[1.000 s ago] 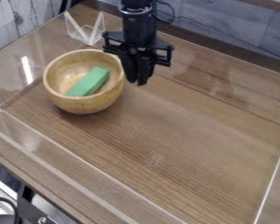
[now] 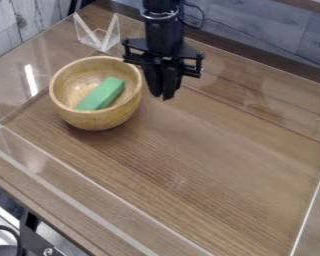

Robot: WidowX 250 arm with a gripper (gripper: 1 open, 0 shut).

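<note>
A black robot arm (image 2: 163, 50) stands at the top centre, its gripper (image 2: 160, 85) pointing down just right of a wooden bowl. The bowl (image 2: 69, 110) holds a green block (image 2: 101, 93). Whether the fingers are open or shut is too small and dark to tell.
The wooden table (image 2: 216, 170) is clear to the right and in front. A clear plastic object (image 2: 99, 30) stands at the back left. Walls run along the back, and a dark cable lies at the lower left corner.
The arm and gripper have shifted slightly right, away from the bowl. The bowl and green block look unmoved.
</note>
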